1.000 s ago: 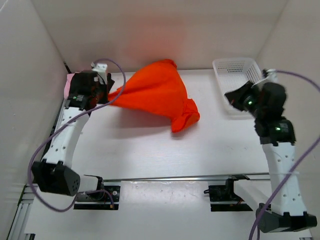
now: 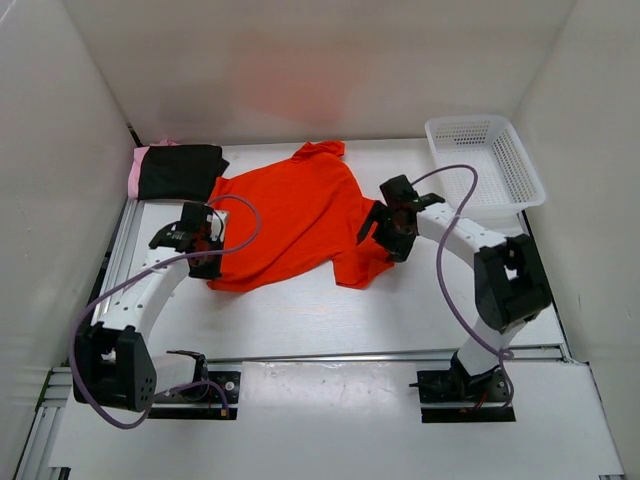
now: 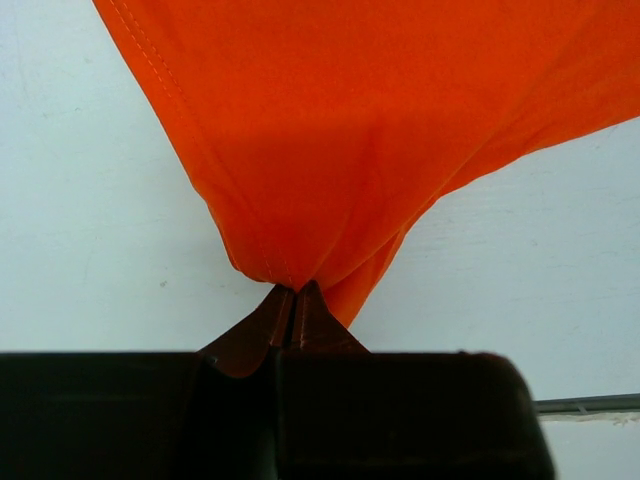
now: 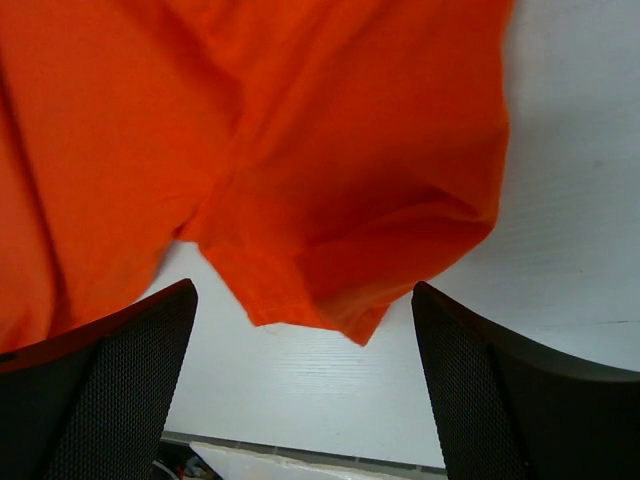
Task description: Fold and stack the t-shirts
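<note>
An orange-red t-shirt lies spread unevenly over the middle of the white table. Its lower left corner is pinched by my left gripper, shut with the cloth bunched at its tips. At the shirt's right end, my right gripper stands open above a sleeve-like flap, with both fingers apart and no cloth clamped. Stacked at the back left are a black folded shirt and a pink one showing at its edge.
A white perforated basket, seemingly empty, stands at the back right. Bare table shows in front of the shirt, up to the metal rail. Purple cables loop along both arms.
My left gripper has come forward and down with the shirt's corner, and the cloth has settled. From the basket side, my right gripper has swung left to the shirt's right end.
</note>
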